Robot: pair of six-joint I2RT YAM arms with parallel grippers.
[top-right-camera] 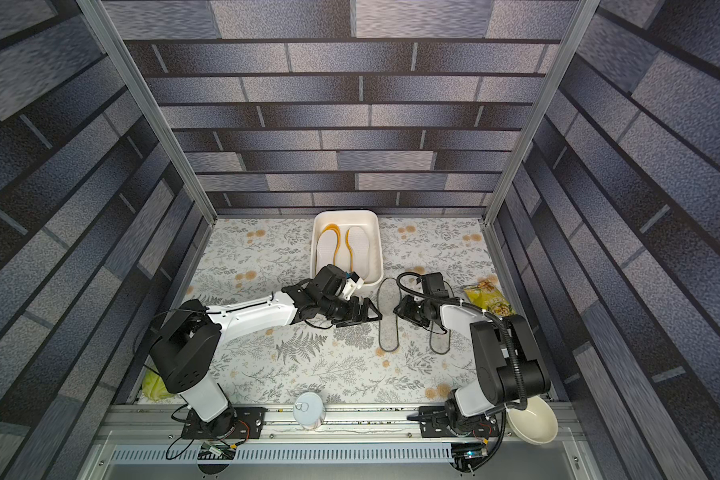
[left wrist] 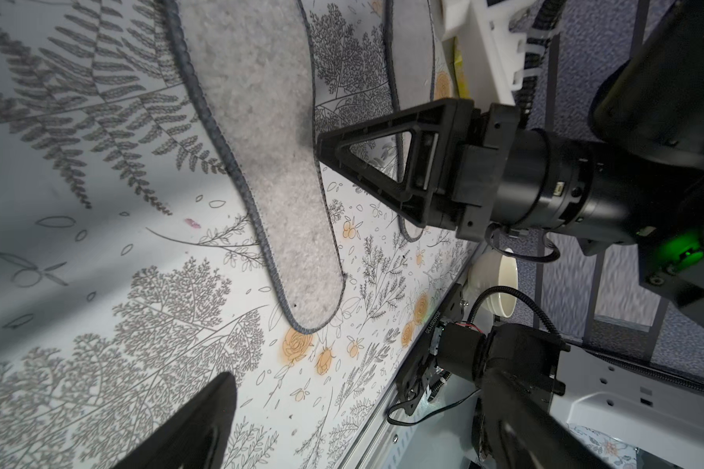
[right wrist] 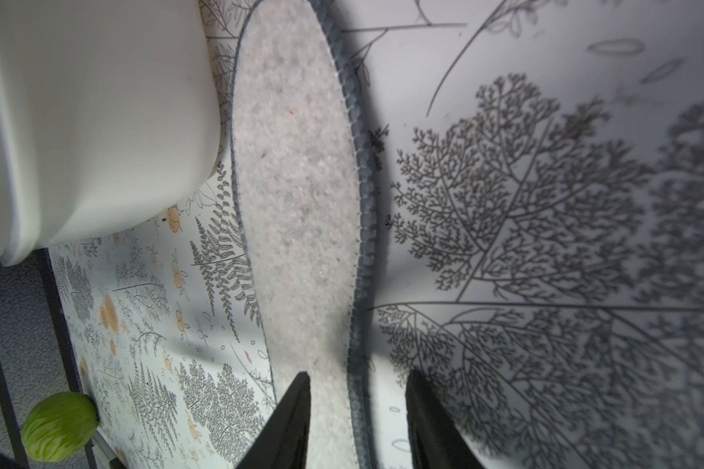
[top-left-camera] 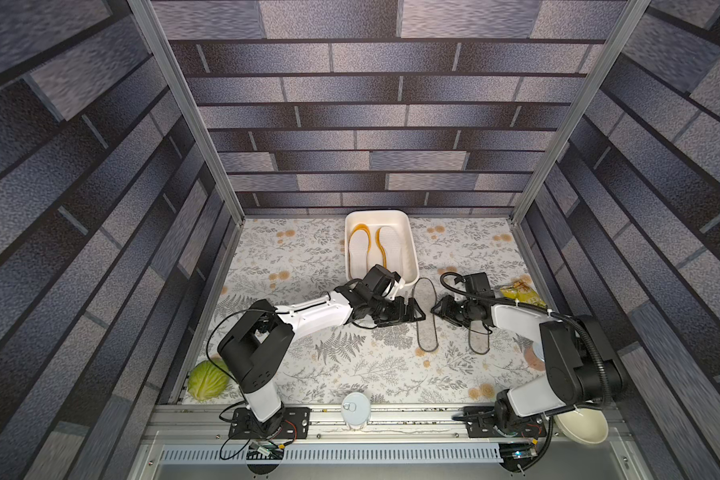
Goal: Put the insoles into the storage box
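Note:
A white storage box (top-left-camera: 406,248) holds two orange-edged insoles (top-left-camera: 358,248). In front of it two grey insoles lie on the table: the middle one (left wrist: 273,195) and a right one (top-right-camera: 440,340), partly hidden by the right arm. My left gripper (top-left-camera: 409,310) stands open just left of the middle insole. My right gripper is open over that insole's right edge, with one finger on each side of the edge and low by the table.
A yellow bag (top-right-camera: 488,297) lies at the right, a green round object (top-left-camera: 208,379) at the front left, a lidded can (top-left-camera: 356,409) at the front and a cream bowl (top-left-camera: 581,425) at the front right. The back left is clear.

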